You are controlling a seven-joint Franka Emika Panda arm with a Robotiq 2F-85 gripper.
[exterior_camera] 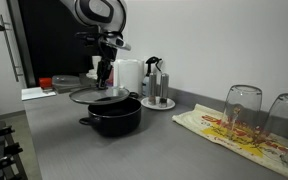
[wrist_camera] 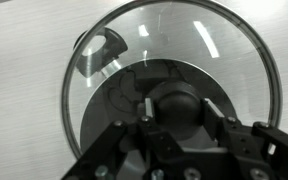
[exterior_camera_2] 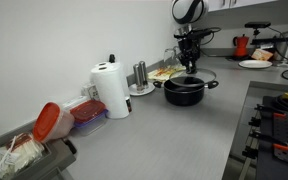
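Note:
A black two-handled pot [exterior_camera: 116,121] stands on the grey counter, its opening partly uncovered. Above it and shifted to one side hangs a glass lid [exterior_camera: 92,95], slightly tilted in exterior view 1. My gripper [exterior_camera: 104,82] is shut on the lid's round black knob [wrist_camera: 177,106], which fills the space between the fingers in the wrist view. Through the clear glass there, the pot's dark inside [wrist_camera: 134,100] and one looped handle [wrist_camera: 102,45] show. In exterior view 2 the lid [exterior_camera_2: 199,76] overhangs the pot [exterior_camera_2: 184,95] on the right.
A paper towel roll [exterior_camera_2: 106,92] and a plate [exterior_camera: 158,103] with tall shakers stand behind the pot. Two upturned glasses [exterior_camera: 242,110] rest on a patterned cloth [exterior_camera: 224,135] at the right. The counter [exterior_camera: 174,150] in front is clear.

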